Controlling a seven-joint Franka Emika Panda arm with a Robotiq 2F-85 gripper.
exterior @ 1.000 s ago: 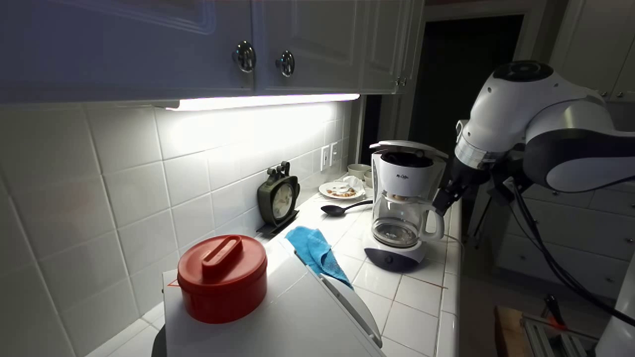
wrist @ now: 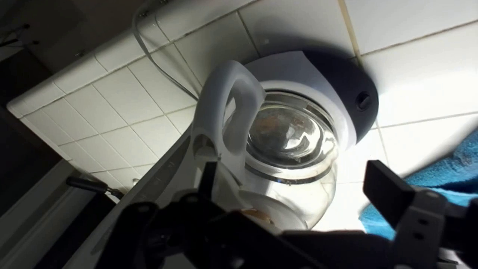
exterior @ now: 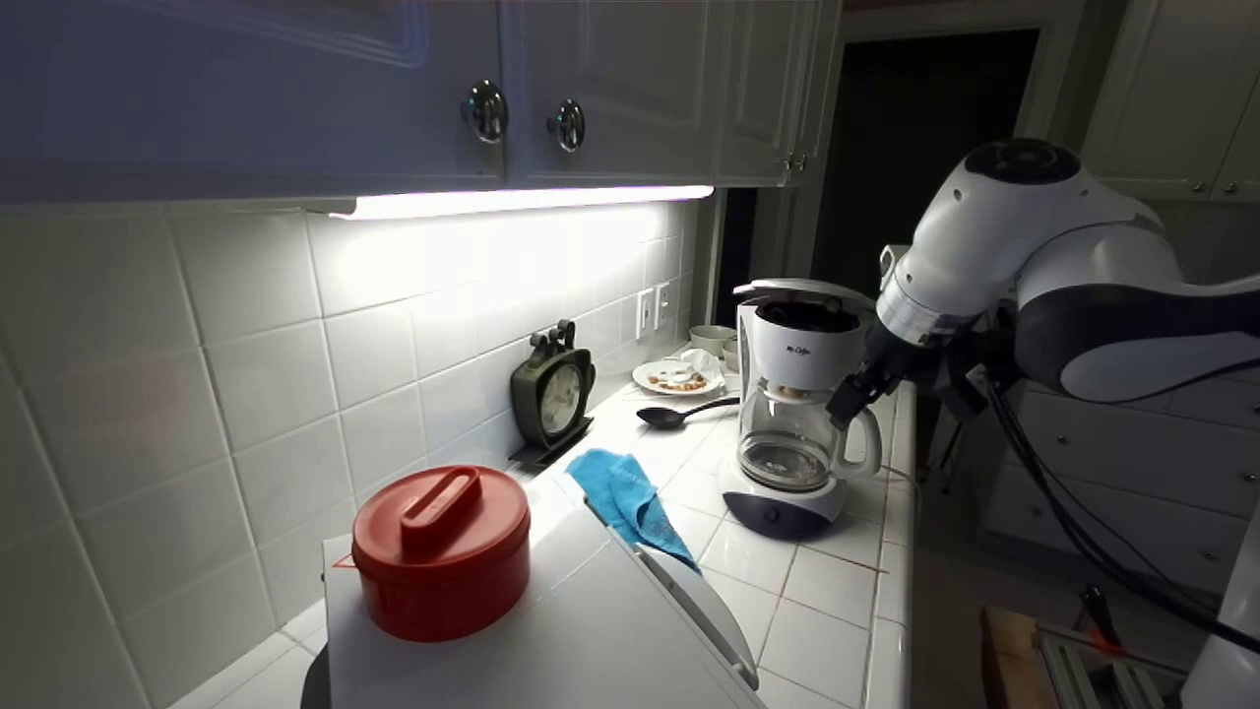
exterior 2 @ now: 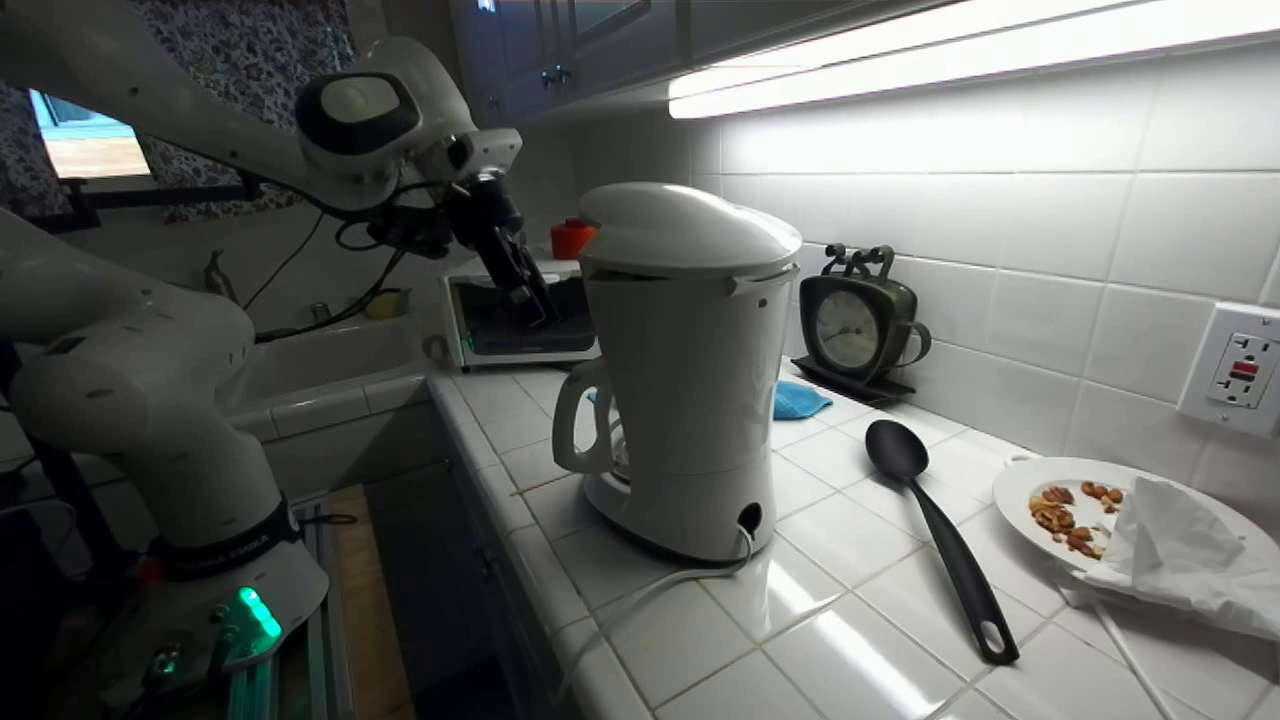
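A white coffee maker (exterior: 809, 354) with a dark base front stands on the tiled counter, its lid tilted up. Its glass carafe (wrist: 286, 134) sits on the warming plate and looks empty apart from reflections. The white carafe handle (wrist: 230, 85) points toward the counter's front edge. My gripper is open with nothing held, its two black fingers spread wide above the carafe in the wrist view. From the side, the gripper (exterior: 845, 408) hangs close to the top of the handle; whether it touches cannot be told.
A blue cloth (exterior: 632, 496) lies between the coffee maker and a white toaster oven (exterior: 567, 614) topped by a red lidded pot (exterior: 443, 555). Behind are a black spoon (exterior 2: 948, 528), a plate with nuts (exterior 2: 1032, 480) and a clock-like scale (exterior 2: 854, 324). A power cord (exterior 2: 672, 578) trails across the counter.
The arm has moved left and slightly down in exterior view 1, bringing the gripper closer over the carafe handle. The coffee maker and the other objects have stayed put.
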